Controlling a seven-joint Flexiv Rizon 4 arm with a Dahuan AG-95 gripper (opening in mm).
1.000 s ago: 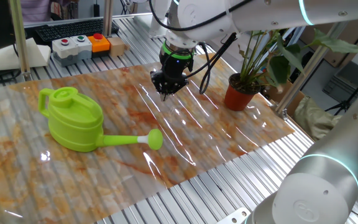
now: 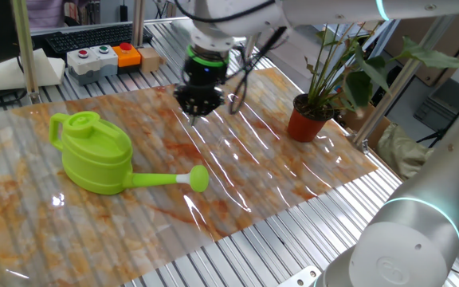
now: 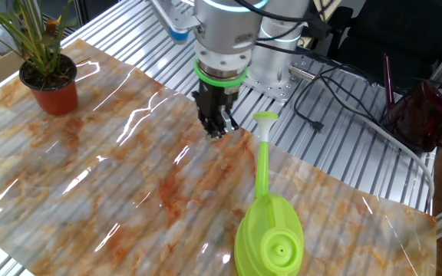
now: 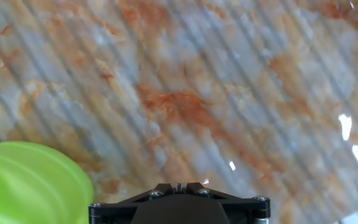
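A bright green watering can [image 2: 96, 155] stands upright at the left of the marbled sheet, its spout [image 2: 166, 179] pointing right and ending in a round green rose. My gripper [image 2: 195, 118] hangs in the air over the sheet, behind and above the spout end. In exterior view 2 the can [image 3: 269, 238] is at the lower right, with the gripper [image 3: 219, 133] left of its rose. The wrist view shows the fingertips together at the bottom edge, nothing visible between them; part of the green can [image 4: 33, 183] fills the lower left.
A plant in a red-brown pot [image 2: 307, 119] stands at the sheet's far right. Button boxes [image 2: 94, 64] sit behind the left back edge. A dark red watering can [image 3: 424, 115] and loose cables lie at the right in exterior view 2. The sheet's middle is clear.
My gripper has moved left in exterior view 1, towards the green can, and its tilt has changed slightly. Can and plant have stayed where they were.
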